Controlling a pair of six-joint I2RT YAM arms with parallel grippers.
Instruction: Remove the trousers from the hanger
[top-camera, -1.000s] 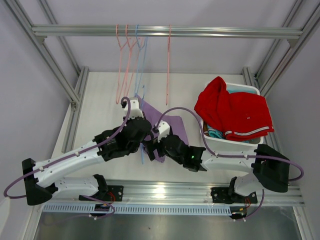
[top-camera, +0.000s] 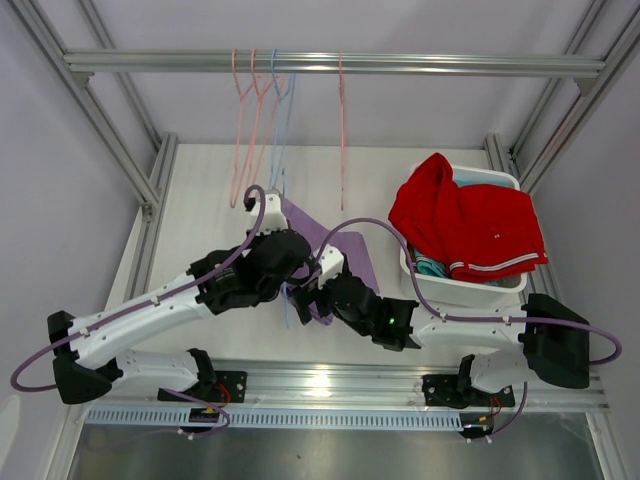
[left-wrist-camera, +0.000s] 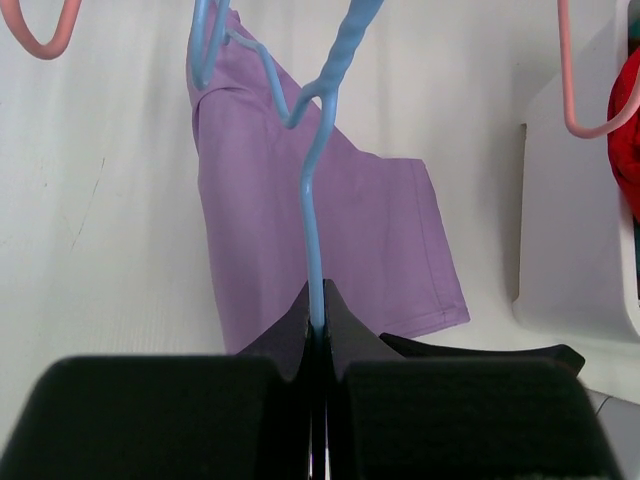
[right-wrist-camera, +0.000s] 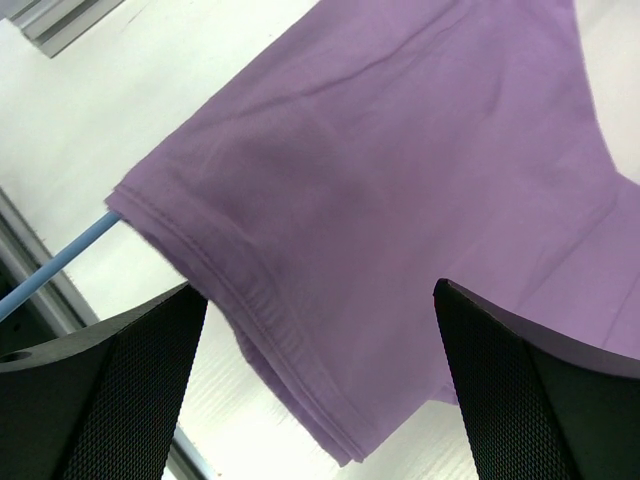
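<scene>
Purple trousers (top-camera: 345, 250) hang draped over a blue hanger (left-wrist-camera: 310, 200), partly hidden by both arms in the top view. My left gripper is shut on that hanger, whose blue wire runs down between its fingers. My right gripper is open over the purple cloth (right-wrist-camera: 340, 180), with the cloth's folded edge and the blue wire at its left finger. Whether the fingers touch the cloth is not clear.
More pink and blue hangers hang from the rail (top-camera: 420, 62), one pink one close to the left gripper. A white bin (top-camera: 450, 295) with red clothing stands at the right.
Both arms have shifted slightly toward the front of the frame, the right one also a little rightward. The lone pink hanger has swung slightly right.
</scene>
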